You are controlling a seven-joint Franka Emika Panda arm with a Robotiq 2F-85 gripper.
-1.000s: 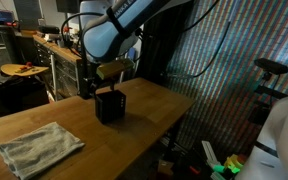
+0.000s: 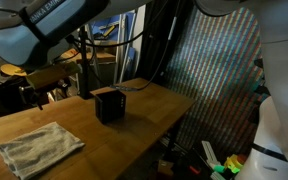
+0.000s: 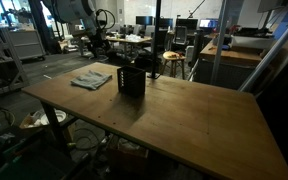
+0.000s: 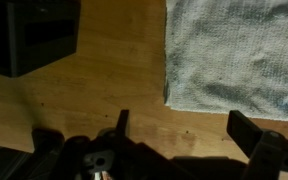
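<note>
A folded grey cloth (image 2: 40, 149) lies flat on the wooden table at the near left in exterior view 1. To its right stands a black open-topped box (image 2: 110, 106). Exterior view 2 has the cloth (image 3: 91, 80) left of the box (image 3: 132, 83). My gripper (image 2: 42, 98) hangs above the table, left of the box. In the wrist view the gripper is open, its fingers wide apart with nothing held between them. The cloth (image 4: 234, 55) reaches from the upper right to just ahead of the fingers; the box (image 4: 32, 32) sits at upper left, partly cut off.
Bare tabletop (image 3: 194, 115) stretches beyond the box, away from the cloth. The table's edge crosses the lower left of the wrist view, with a small dark object (image 4: 47, 138) beside it. A corrugated screen (image 2: 219, 75) stands behind the table.
My arm has swung left in exterior view 1, from over the black box towards the cloth's side. Cloth and box have stayed in place.
</note>
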